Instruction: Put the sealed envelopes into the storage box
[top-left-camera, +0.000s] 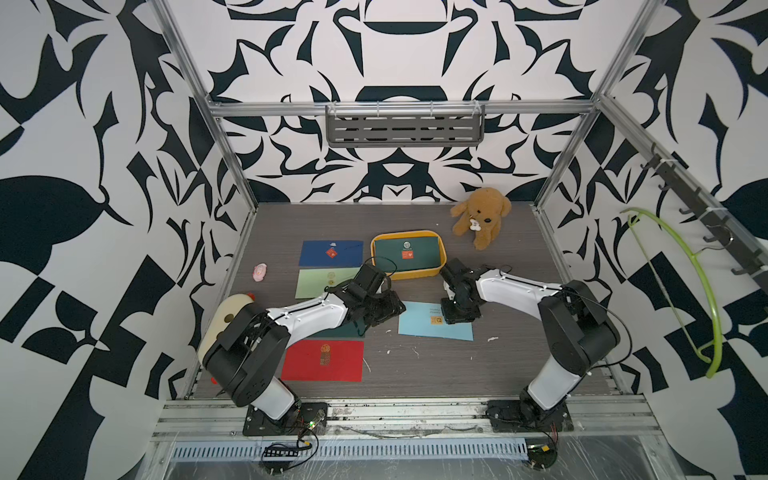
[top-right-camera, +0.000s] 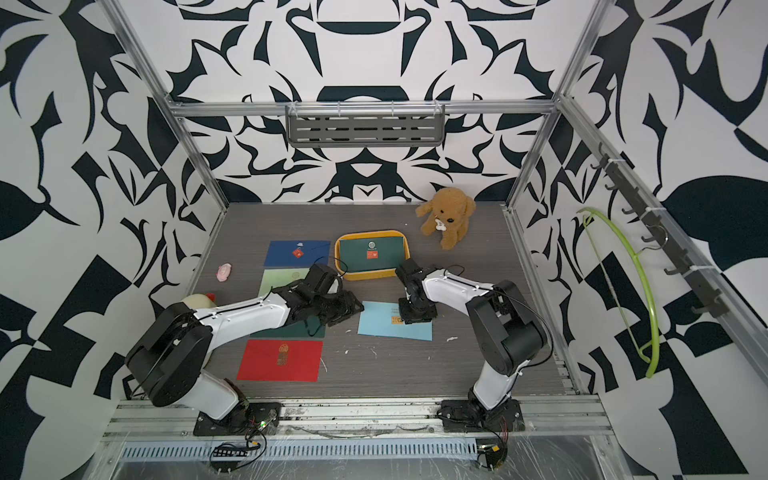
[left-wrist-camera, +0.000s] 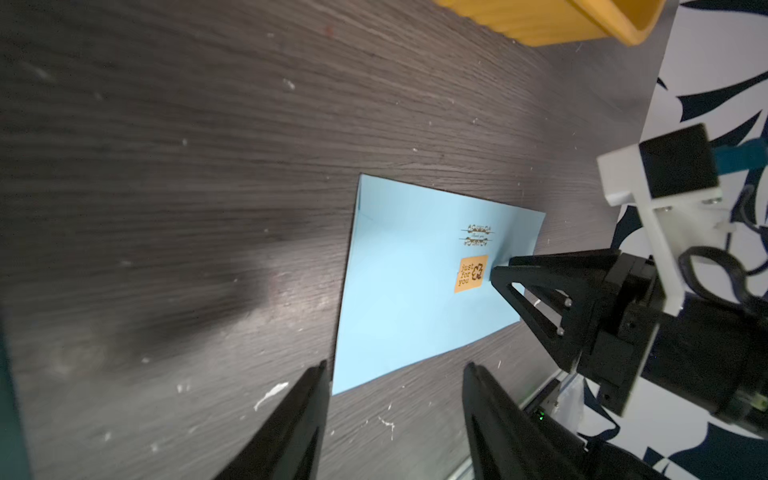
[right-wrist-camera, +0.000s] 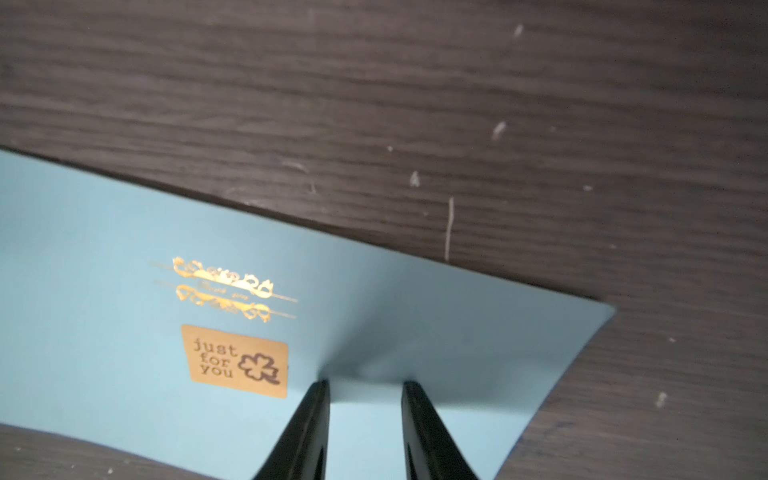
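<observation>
A light blue envelope (top-left-camera: 416, 319) with an orange sticker lies on the table right of centre. My right gripper is shut on it: the fingers stand partly apart, with the envelope's shaded, uneven surface between their tips. By the envelope's left edge my left gripper stands open, holding nothing. The yellow storage box (top-left-camera: 445, 264) sits behind both grippers, a dark green envelope (top-left-camera: 389, 253) inside. To the left lie a blue envelope (top-left-camera: 352, 253), a pale green one (top-left-camera: 316, 284), a dark teal one (top-left-camera: 349, 329) partly under my left arm, and a red one (top-left-camera: 300, 364).
A brown plush dog (top-left-camera: 489, 212) sits at the back right. At the left are a small pink object (top-left-camera: 259, 272) and a cream-coloured item (top-left-camera: 214, 324) partly behind my left arm. Table between box and dog is bare.
</observation>
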